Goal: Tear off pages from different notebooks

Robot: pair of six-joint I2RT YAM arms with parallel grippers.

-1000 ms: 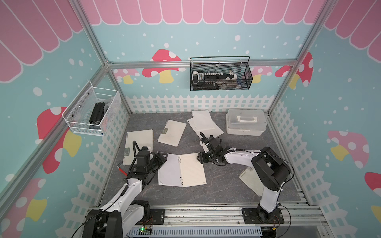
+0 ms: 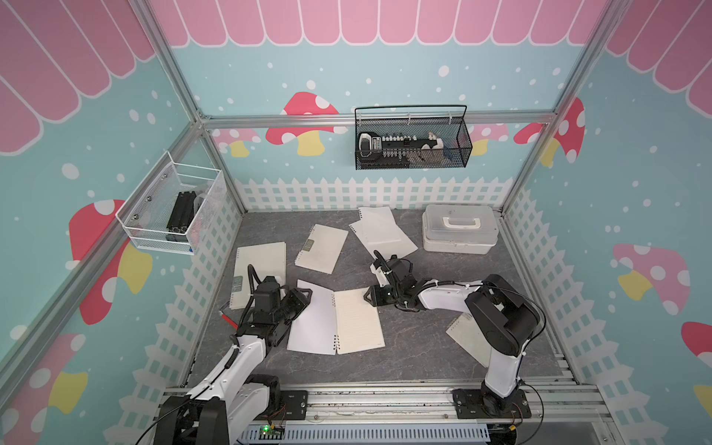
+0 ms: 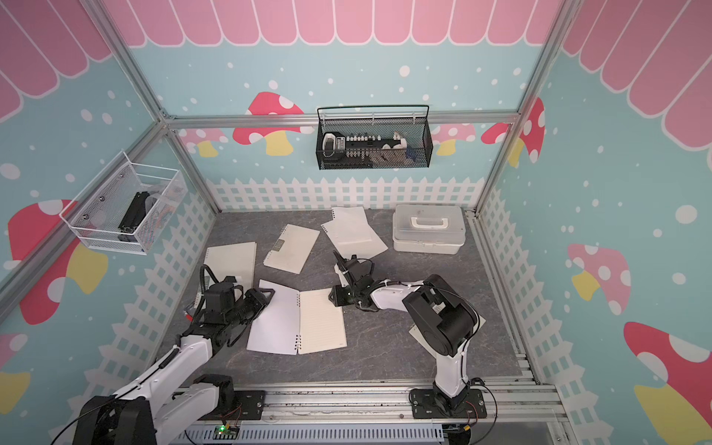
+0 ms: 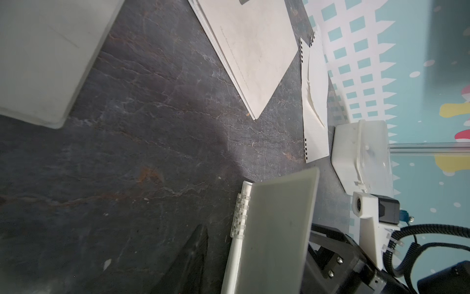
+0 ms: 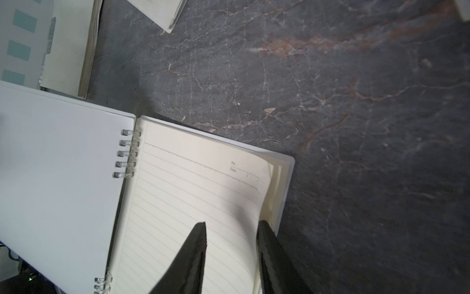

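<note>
A spiral notebook lies open at front centre, plain left side (image 2: 311,326) and lined cream page (image 2: 358,326), its right edge lifted in the right wrist view. My left gripper (image 2: 298,296) is at its upper left edge; in the left wrist view the cover stands raised beside a finger (image 4: 191,264), and whether it is pinched is unclear. My right gripper is open at the page's right edge, one fingertip at the curled edge.
Closed notebooks (image 2: 321,244) and loose pages (image 2: 382,226) lie behind, more at far left and front right (image 2: 467,337). A plastic box (image 2: 460,230) occupies the back right. Bare table lies right of the open notebook.
The open notebook has shifted slightly toward the front and left, its left side changing shape. Both grippers have moved slightly.
</note>
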